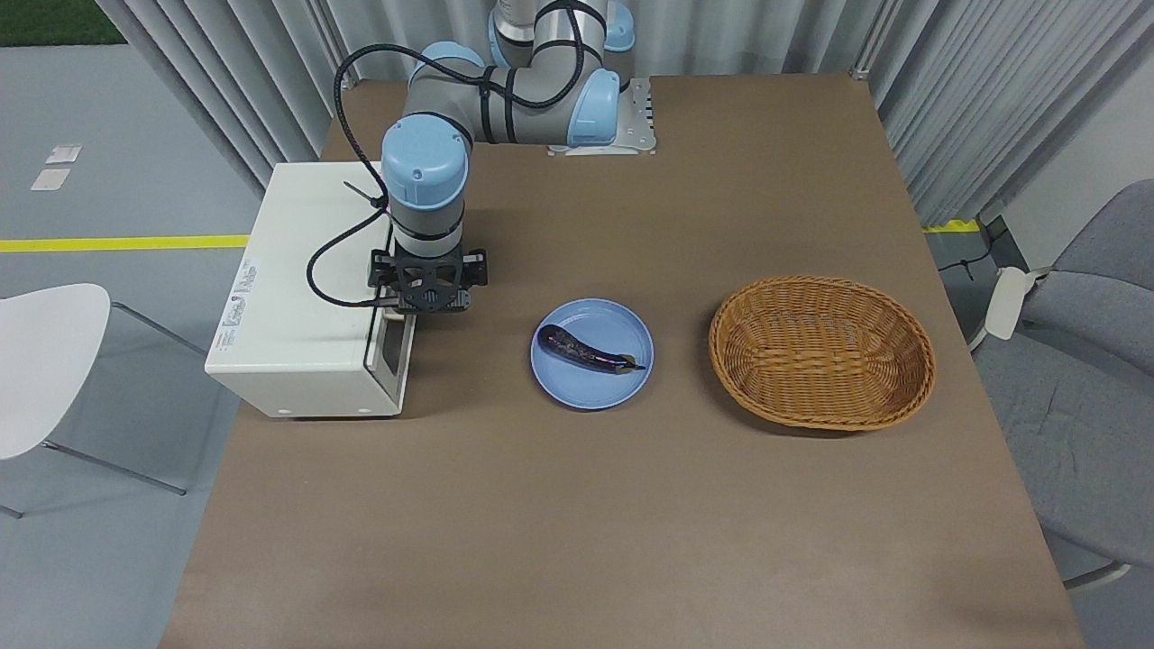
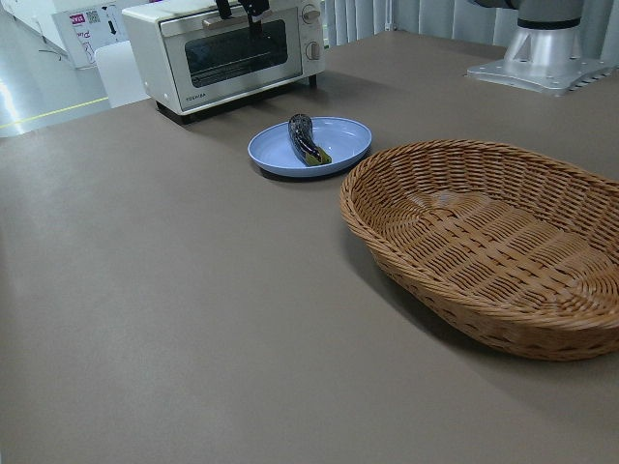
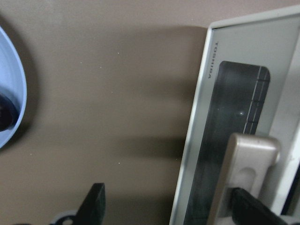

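Observation:
The white Toshiba toaster oven (image 1: 292, 281) stands on the left of the table with its door upright. My gripper is at the oven's door handle (image 3: 246, 159), its fingers wide open; in the wrist view one finger overlaps the handle, the other is over bare table. In the left view only the gripper's dark tips show at the top of the oven front. An eggplant (image 1: 579, 348) lies on a blue plate (image 1: 606, 389) to the right of the oven.
A wicker basket (image 1: 822, 357) sits to the right of the plate, appearing empty. The front half of the table (image 1: 617, 519) is clear. Chairs stand beyond both side edges.

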